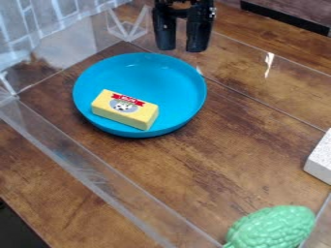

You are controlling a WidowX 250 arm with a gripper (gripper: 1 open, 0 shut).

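My gripper (183, 41) hangs at the top centre, just behind a blue plate. Its two black fingers are apart, with nothing visible between them. A yellow butter box (135, 110) with a red label lies in the front-left part of the blue plate (173, 91), which sits on the wooden surface.
A green brain-like toy (269, 230) lies at the bottom right and a white block (320, 157) at the right edge. Clear plastic walls border the area. The wood right of and below the plate is free.
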